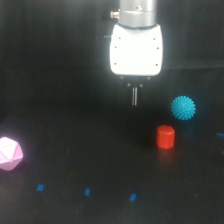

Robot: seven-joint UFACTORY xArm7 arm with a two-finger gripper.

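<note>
The gripper (134, 96) hangs from the white wrist housing at the top centre, above and left of a red cylinder (165, 136). Its two thin fingers are close together; whether anything is between them is too small to tell, though none shows. The red cylinder stands upright on the dark surface. A cyan spiky ball (183, 107) sits behind it to the right.
A pink faceted object (8, 153) lies at the far left. Small blue marks dot the dark surface (80, 170). The middle and front of the surface are clear.
</note>
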